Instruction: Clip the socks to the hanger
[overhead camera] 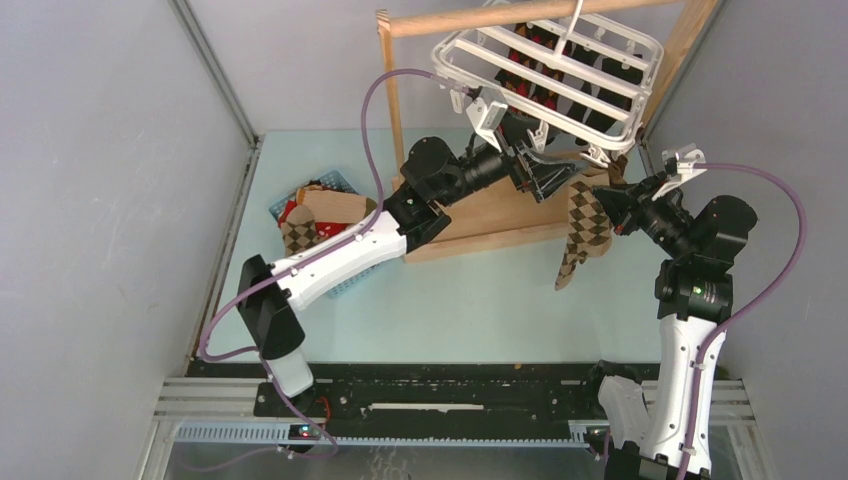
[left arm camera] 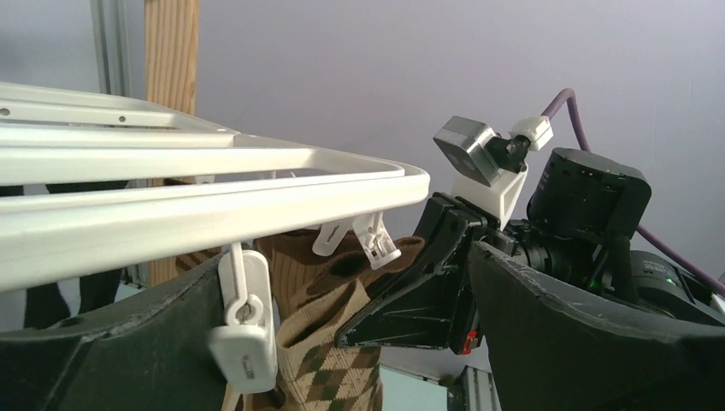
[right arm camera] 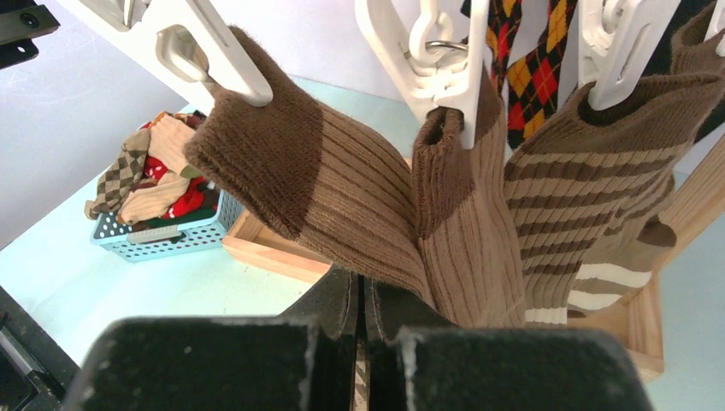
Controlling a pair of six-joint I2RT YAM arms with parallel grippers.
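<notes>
A brown checkered sock [overhead camera: 588,222] hangs below my right gripper [overhead camera: 607,203], which is shut on its cuff. The cuff [left arm camera: 318,330] stands up from those fingertips in the left wrist view. My left gripper [overhead camera: 553,180] is open at the front edge of the white hanger [overhead camera: 560,62]. Between its spread fingers, close to the left one, a white clip [left arm camera: 246,321] dangles beside the cuff. In the right wrist view, one brown ribbed sock hangs from a white clip [right arm camera: 205,51] and another from the middle clip [right arm camera: 440,77].
A brown striped sock [right arm camera: 590,188] hangs from a clip to the right, with red-and-black argyle socks [right arm camera: 543,77] behind. The blue basket [right arm camera: 175,235] of socks stands at the left. A wooden frame [overhead camera: 470,20] supports the hanger. The front of the table is clear.
</notes>
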